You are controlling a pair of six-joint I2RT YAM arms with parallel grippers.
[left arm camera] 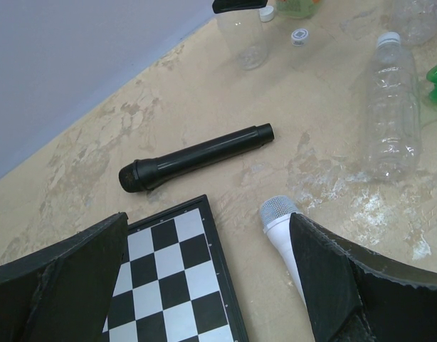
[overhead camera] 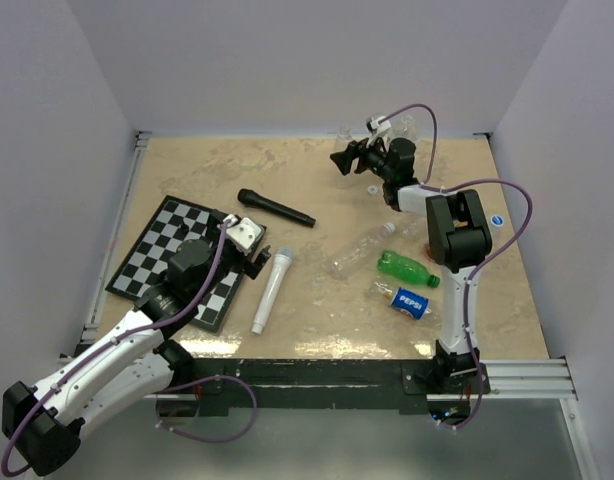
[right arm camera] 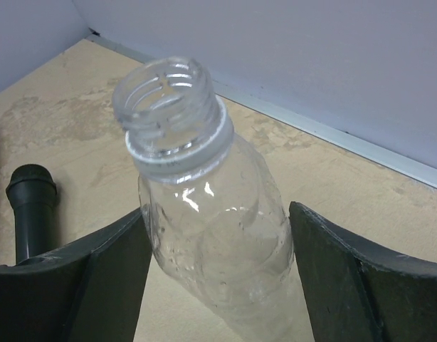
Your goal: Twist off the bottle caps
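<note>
In the right wrist view a clear uncapped bottle stands between the fingers of my right gripper; whether they grip it is unclear. In the top view this gripper is at the back. My left gripper stands open and empty over the chessboard. Loose caps lie near the standing bottle. A lying clear bottle, a green bottle and a Pepsi bottle are on the right of the table.
A black microphone and a white microphone lie mid-table. More bottles lie at the right. The back-left of the table is clear.
</note>
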